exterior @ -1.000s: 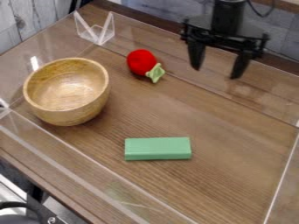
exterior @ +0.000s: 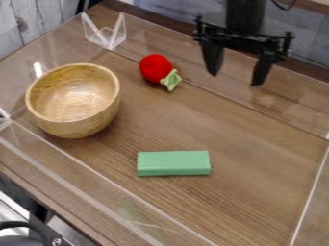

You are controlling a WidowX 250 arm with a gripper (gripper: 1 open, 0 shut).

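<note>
My gripper [exterior: 241,50] hangs over the back right of the wooden table in the camera view, dark and blurred, so its fingers' state is unclear. Left of it lies a red round object [exterior: 156,67] with a light green piece at its lower right. A wooden bowl [exterior: 73,96] sits at the left, and a green rectangular block [exterior: 174,163] lies at the front middle.
A clear wire or plastic holder [exterior: 103,31] stands at the back left. The middle and right of the table [exterior: 251,144] are bare. Dark cables or parts show at the lower left corner.
My gripper has shifted slightly at the back right and looks blurred in each frame. The objects on the table have not moved.
</note>
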